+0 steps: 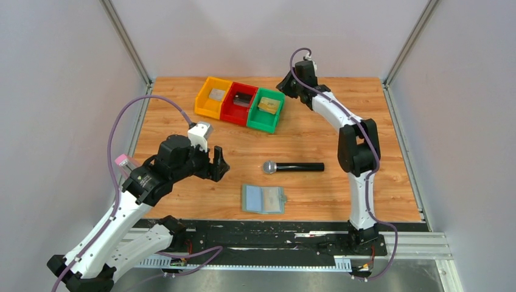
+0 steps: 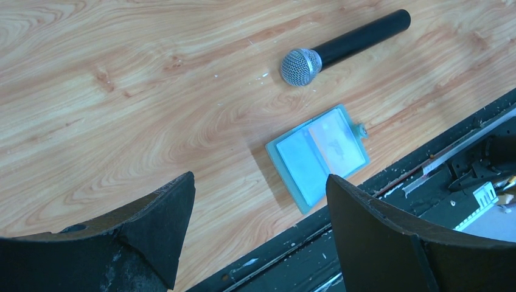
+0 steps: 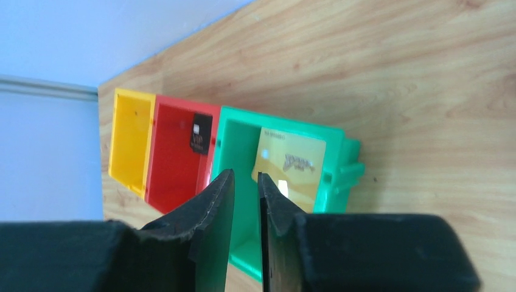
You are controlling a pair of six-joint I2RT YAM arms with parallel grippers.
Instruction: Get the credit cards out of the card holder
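The card holder [image 1: 252,199] lies open and flat near the table's front edge, a blue sleeve and a clear one showing. In the left wrist view the card holder [image 2: 328,155] is beyond the open fingers of my left gripper, which hold nothing. Inside the green bin lie gold-coloured cards [image 1: 269,105], a dark card [image 3: 201,132] in the red bin and a grey card [image 1: 216,94] in the yellow bin. Above the green bin, my right gripper has a narrow empty gap between its fingers.
Yellow [image 1: 205,111], red [image 1: 234,117] and green [image 1: 261,125] bins stand side by side at the back. A black microphone [image 1: 299,166] lies mid-table, behind the card holder. Bare table lies to the right of the holder.
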